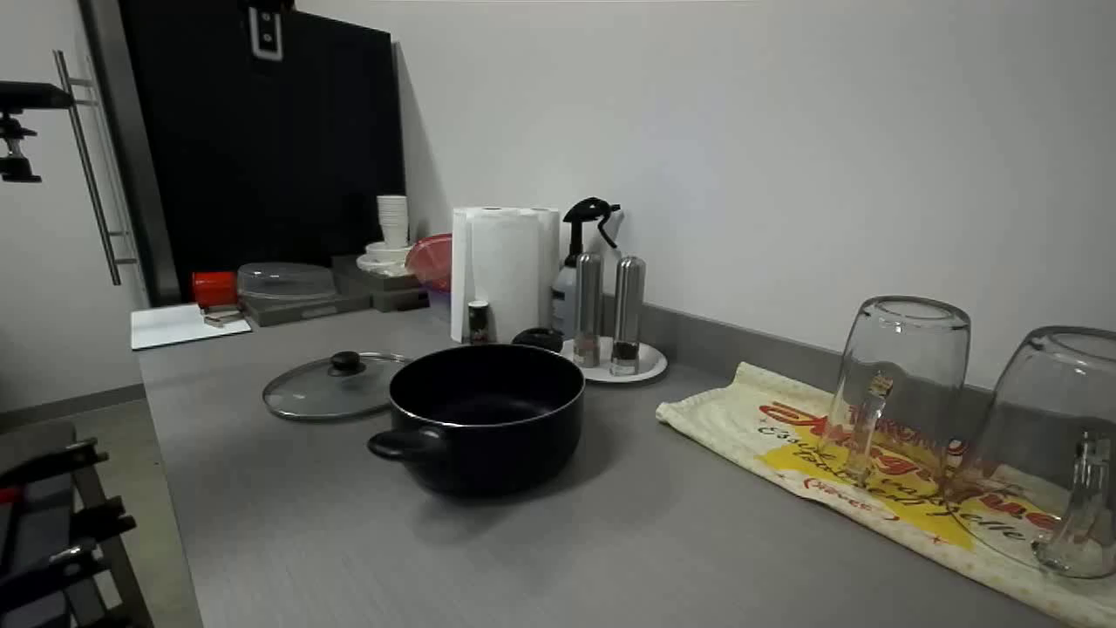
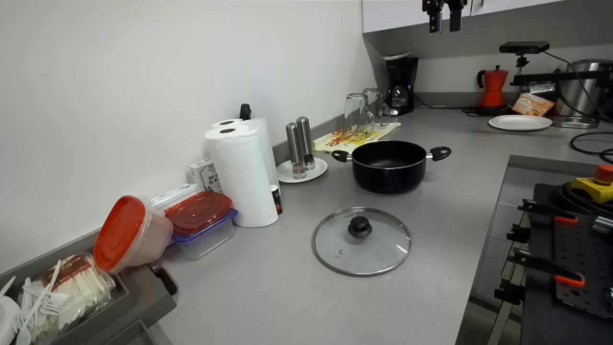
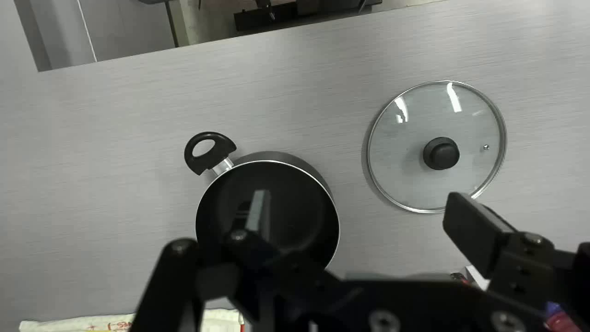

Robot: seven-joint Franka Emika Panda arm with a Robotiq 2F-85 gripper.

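Note:
My gripper [image 2: 446, 24] hangs high above the counter at the top edge of exterior view 2, its fingers apart and empty. In the wrist view the open gripper has one finger overlapping the pot and the other in front of the lid's edge, both well above them. The black two-handled pot [image 2: 383, 175] is uncovered, and its inside looks empty. Beside it, flat on the counter, lies a round glass lid [image 2: 368, 250] with a steel rim and a black knob [image 3: 441, 153]. Pot and lid are apart.
Salt and pepper mills stand on a white plate [image 1: 654, 368] behind the pot, near the paper towel rolls [image 2: 238, 172]. Upturned glass mugs rest on a printed cloth [image 1: 753, 419]. Plastic tubs [image 2: 132, 235] line the wall. Bare counter [image 2: 299, 304] surrounds the lid.

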